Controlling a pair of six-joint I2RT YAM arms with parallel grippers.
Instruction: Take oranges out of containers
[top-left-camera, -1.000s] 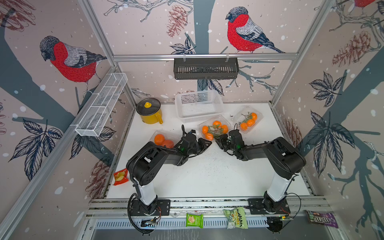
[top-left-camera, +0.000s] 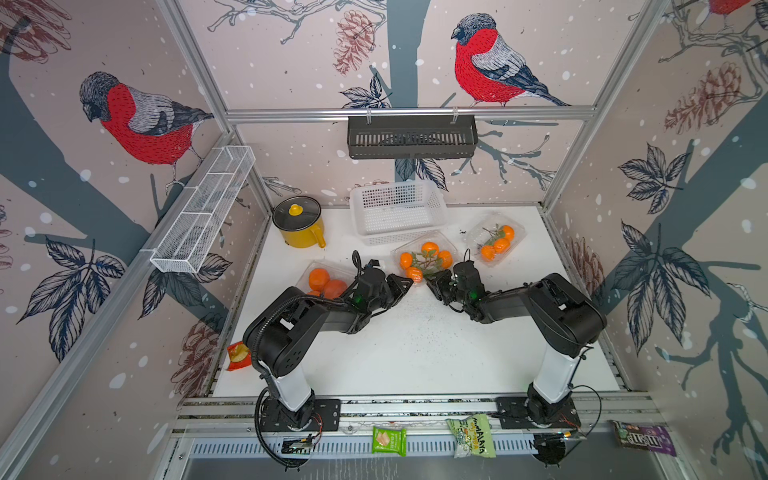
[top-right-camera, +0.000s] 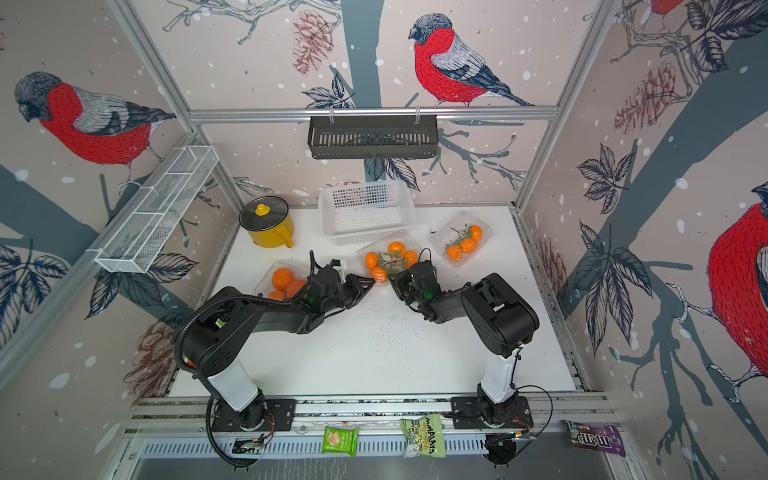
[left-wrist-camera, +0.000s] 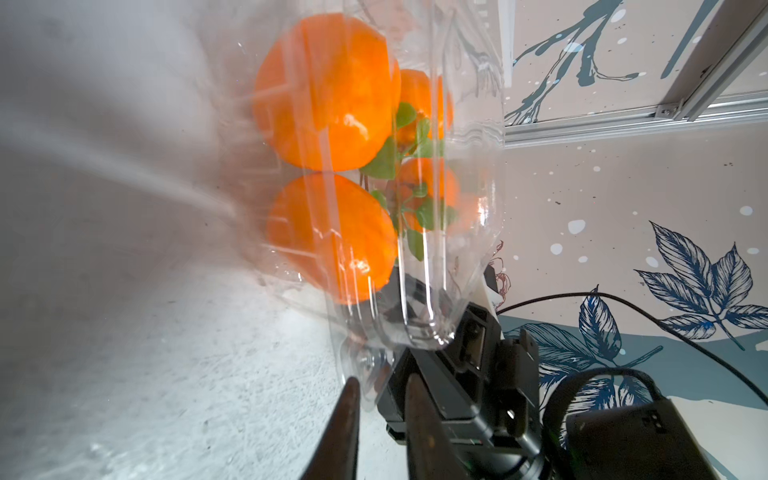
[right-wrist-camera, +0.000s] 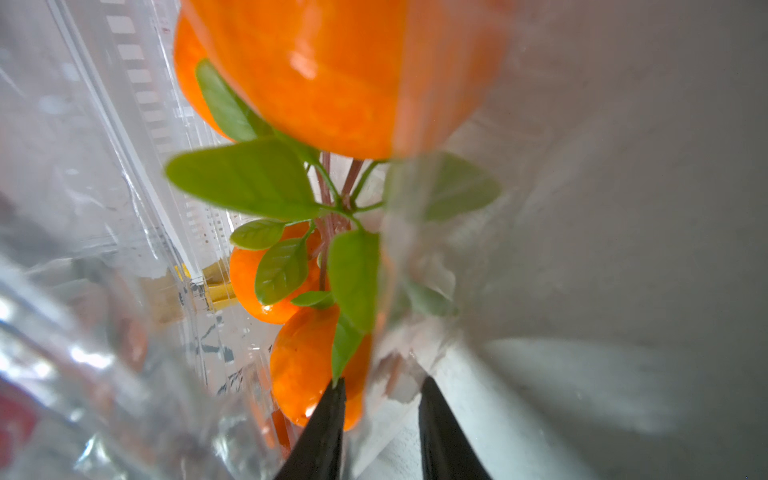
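Observation:
Clear plastic container (left-wrist-camera: 436, 296) at mid-table holds several oranges (top-left-camera: 429, 248) on a leafy stem. Four of its oranges (left-wrist-camera: 332, 236) show through the near wall in the left wrist view. My right gripper is shut on the container's thin clear edge at its front right; oranges and green leaves (right-wrist-camera: 244, 177) fill the view beyond. My left gripper is part open beside the container's front left, a gap between its fingers and nothing held. Another clear container with oranges (top-left-camera: 499, 245) stands at the back right.
A third clear container with large orange fruit (top-left-camera: 318, 278) is partly hidden behind the left arm. White basket (top-left-camera: 398, 209) looks empty at the back; a yellow pot (top-left-camera: 301, 232) stands left of it. Front table is clear except a red packet (top-left-camera: 238, 355) at left.
The middle container and my right gripper have shifted slightly left. My left gripper has since drawn a little left, away from the container.

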